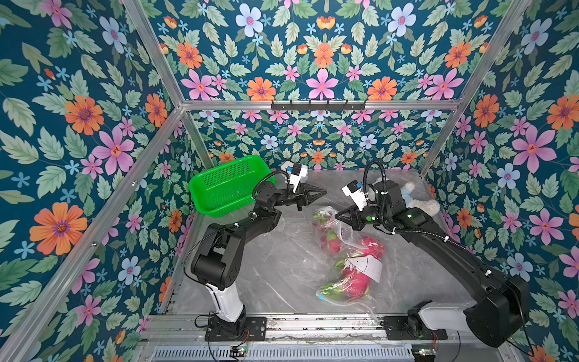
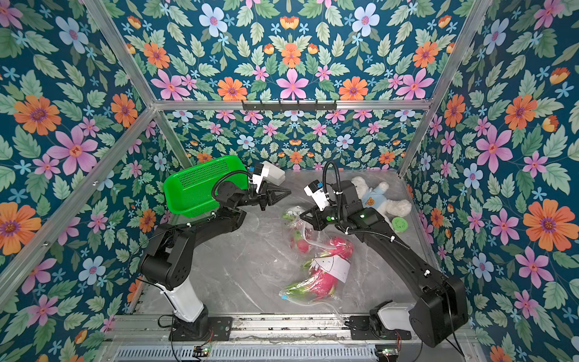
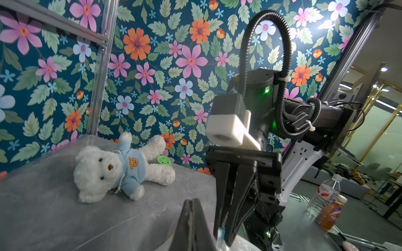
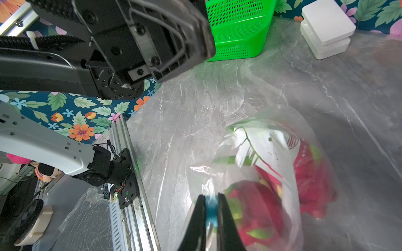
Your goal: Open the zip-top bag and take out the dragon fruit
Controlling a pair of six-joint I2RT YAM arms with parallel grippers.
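My left gripper (image 1: 324, 192) is shut with nothing between its fingers; the fingertips (image 3: 186, 209) meet in the left wrist view. It hovers above and to the left of the bag, apart from it. My right gripper has its fingers closed around the blue slider (image 4: 211, 211) of a clear zip top bag (image 4: 268, 115). Pinkish-red dragon fruit (image 4: 259, 209) with green scales show through that bag's film. Nearer the front lies a second clear bag with dragon fruit (image 1: 355, 283), a white label (image 1: 366, 267) and its own blue slider (image 1: 321, 296).
A green basket (image 1: 226, 208) stands at the back left, with a white box (image 2: 274, 173) to its right. A white teddy bear (image 3: 98, 173) and a green disc (image 2: 399, 225) lie at the back right. The left middle of the table is clear.
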